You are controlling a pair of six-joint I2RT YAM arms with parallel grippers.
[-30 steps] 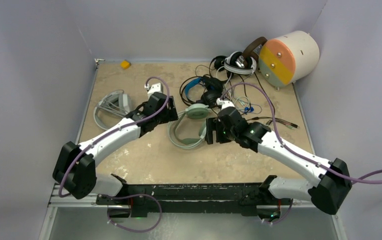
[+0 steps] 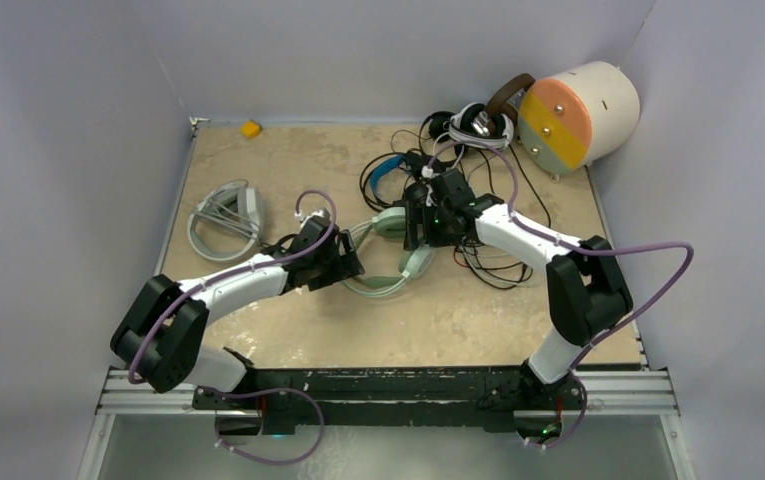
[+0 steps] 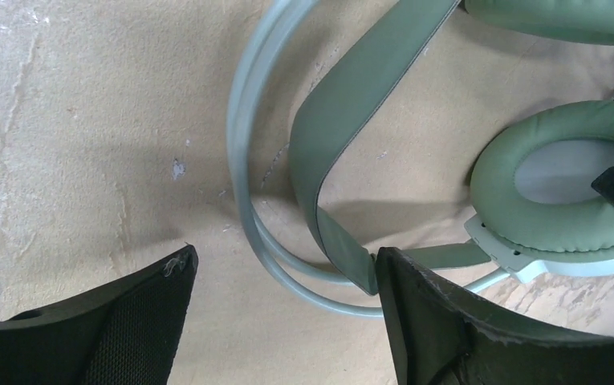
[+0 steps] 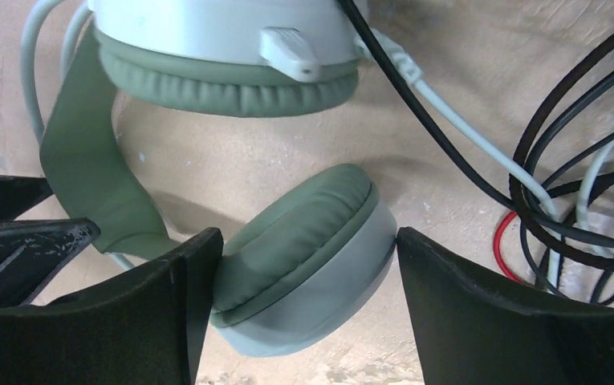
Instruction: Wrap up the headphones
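Pale green padded headphones lie on the table between my arms, with a curved green headband and two ear cups. The near ear cup sits between the spread fingers of my right gripper; whether both touch it is unclear. In the right wrist view, the far ear cup stands beyond it, apart from those fingers. Over the headband's left end hangs my open left gripper; its right finger overlaps the band's lower end in view. Firm contact there cannot be told.
Tangled dark cables run close on the right. Behind lie black-and-blue headphones, white headphones and a striped drum-like object. A wrapped white headphone set rests at left. The front table area is bare.
My right gripper has moved toward the back and left, over the headphones. My left gripper has come forward to the headband's left end. The headphones stay in about the same place.
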